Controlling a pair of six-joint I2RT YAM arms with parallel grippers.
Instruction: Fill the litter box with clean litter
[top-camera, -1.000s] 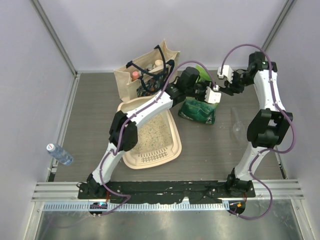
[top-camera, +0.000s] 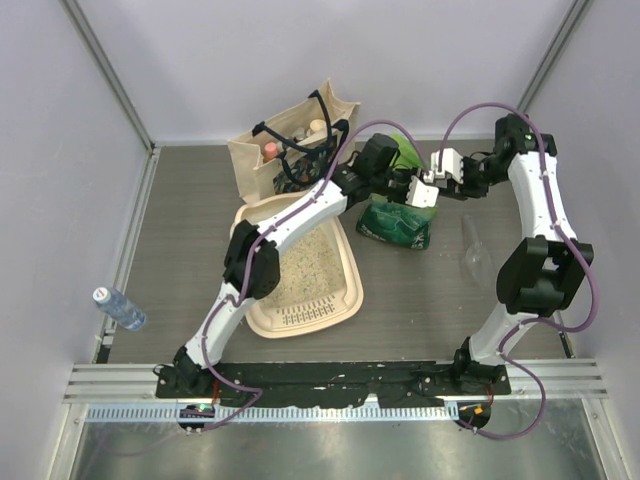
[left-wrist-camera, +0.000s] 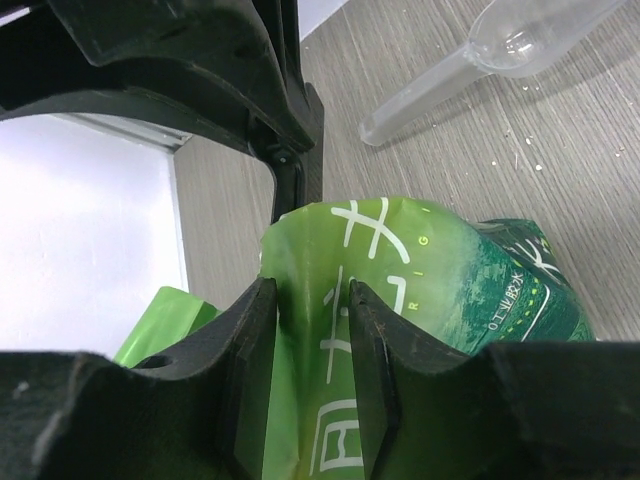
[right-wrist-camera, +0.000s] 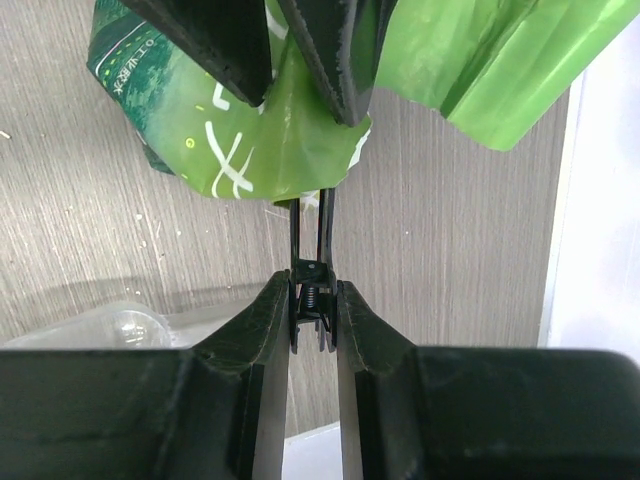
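Observation:
The green litter bag (top-camera: 398, 222) stands right of the beige litter box (top-camera: 352, 292), which has litter in it. At its upper part is my left gripper, a fold of the bag between its parted fingers; whether they pinch it is unclear. My right gripper is shut on slim black snips (right-wrist-camera: 312, 272) with a spring. Their two thin blades reach up to the bag's edge in the right wrist view, where the bag hides the tips. A clear plastic scoop (top-camera: 475, 250) lies on the table to the right.
A cream tote bag (top-camera: 246, 168) with dark handles and several items stands behind the box. On the far left is a clear bottle (top-camera: 120, 308). Bare table lies in front of the litter bag, with white walls around.
My right gripper has come slightly down and left against the bag in the top view, its elbow swinging outward. The left arm and the bag have barely shifted.

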